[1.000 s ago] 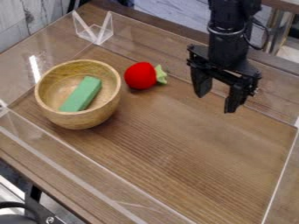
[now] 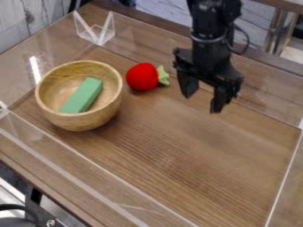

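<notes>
My dark arm reaches down from the top over the right-centre of the table, with the gripper (image 2: 199,101) low at its end, its two dark fingers apart and nothing visible between them. To its left lies a red tomato-like object (image 2: 142,75) with a green top. At the left, a wooden bowl (image 2: 109,90) holds a green oblong object (image 2: 81,96).
A small clear, wire-like object (image 2: 94,31) stands near the top left. The wooden table (image 2: 178,173) is bare across the front and right.
The arm and gripper have shifted somewhat left, toward the red object. The bowl and the objects on the table have stayed in place.
</notes>
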